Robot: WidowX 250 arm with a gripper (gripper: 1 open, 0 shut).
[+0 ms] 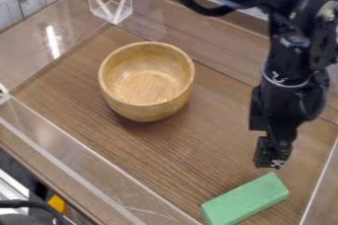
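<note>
My gripper (274, 142) hangs open on the right side of the view, pointing down at the wooden surface, with nothing visible held in it. Below it, near the front edge, lies a green rectangular block (244, 199), apart from the gripper. A round wooden bowl (145, 69) sits empty to the left of the gripper, further back.
The wooden table surface (113, 150) is clear between bowl and block. Clear plastic walls edge the table, with a small clear V-shaped piece (111, 4) at the back left. Cables and a small yellow object (57, 203) lie outside at the front left.
</note>
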